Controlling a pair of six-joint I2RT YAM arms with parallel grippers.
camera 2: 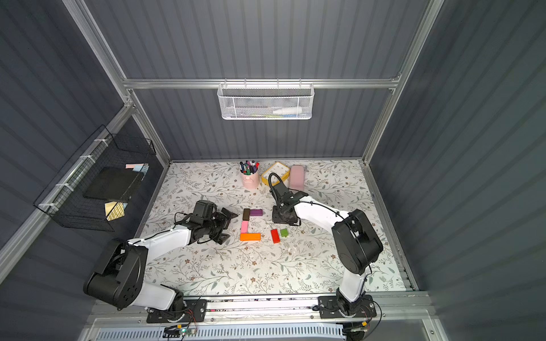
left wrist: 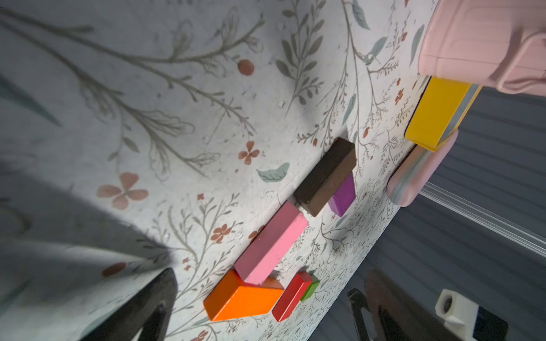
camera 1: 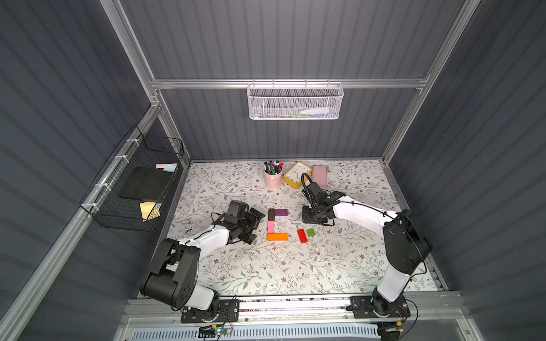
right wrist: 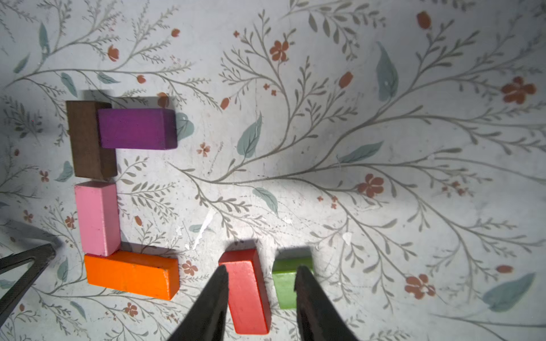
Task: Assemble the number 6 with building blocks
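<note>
On the table lies a brown block (right wrist: 91, 142), with a purple block (right wrist: 139, 129) touching its upper right side. Just below the brown one is a pink block (right wrist: 96, 218), and an orange block (right wrist: 133, 272) runs right from its lower end. Apart to the right lie a tilted red block (right wrist: 247, 295) and a small green block (right wrist: 287, 281), with a narrow gap between them. My right gripper is above these two, fingers parted, nothing held. Left of the row, my left gripper (camera 1: 256, 226) is open and empty.
A pink pen cup (camera 1: 273, 180), a yellow clock (camera 1: 297, 174) and a pink case (camera 1: 319, 175) stand at the back. A black wire basket (camera 1: 136, 187) hangs on the left wall. The front of the table is clear.
</note>
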